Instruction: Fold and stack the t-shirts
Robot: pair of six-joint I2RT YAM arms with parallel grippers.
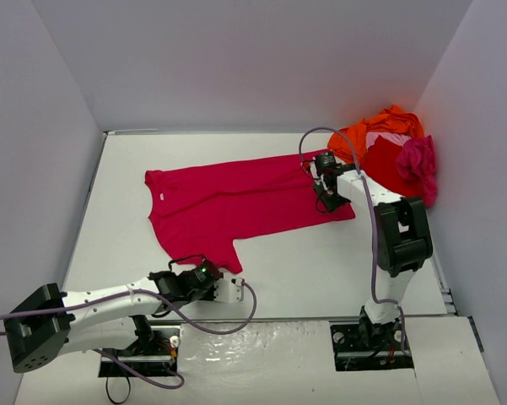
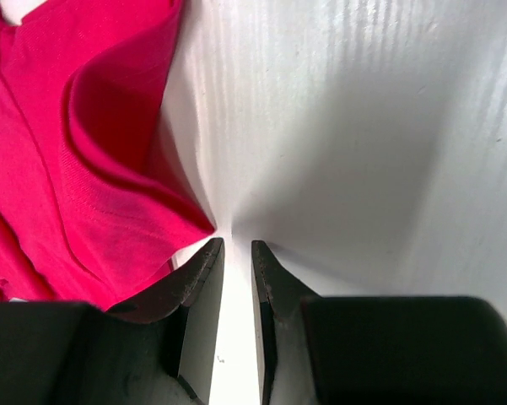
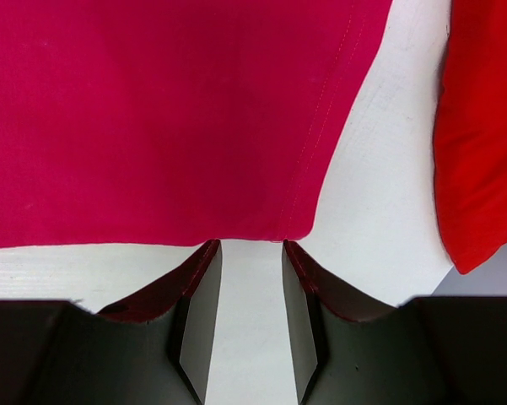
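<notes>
A crimson t-shirt [image 1: 236, 207] lies spread out on the white table, its hem end to the right and one sleeve toward the front left. In the left wrist view my left gripper is narrowly open; bare table shows in the gap. Just beyond its left finger lies the tip of a raised fold of red cloth [image 2: 143, 211]. My right gripper stands wider open at the shirt's hem corner [image 3: 287, 221], whose edge is level with the fingertips. Neither gripper shows cloth clamped. From above, both sets of fingertips are hidden by the arms.
Crumpled orange [image 1: 380, 126], red and pink clothes fill the back right corner, close to my right arm. Bare table [image 1: 295, 274] lies in front of the shirt between the arms. Walls close off the back and both sides.
</notes>
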